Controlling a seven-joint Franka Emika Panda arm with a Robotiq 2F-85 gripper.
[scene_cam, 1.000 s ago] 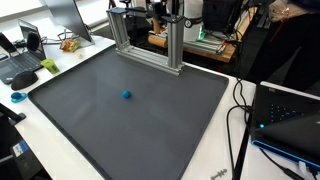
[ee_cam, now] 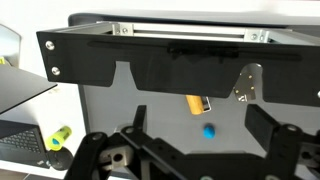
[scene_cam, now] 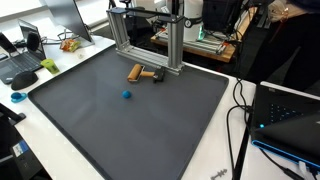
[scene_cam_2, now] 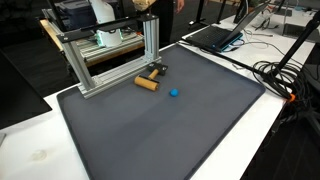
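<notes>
An orange, mallet-like object with a dark end lies on the grey mat, at the foot of the metal frame; its orange part is clearest. In the wrist view this orange part shows below the black panel, between my fingers but well beyond them. My gripper is open, its two dark fingers wide apart with nothing held. A small blue ball rests on the mat a short way from the orange object. I cannot make out the gripper in either exterior view.
The metal frame stands on the mat's edge. A black panel spans the wrist view. Most of the mat is bare. Laptops and cables line the table's sides.
The orange object, earlier up in the frame's opening, has come down and now lies on the mat in front of the frame. The blue ball has stayed put.
</notes>
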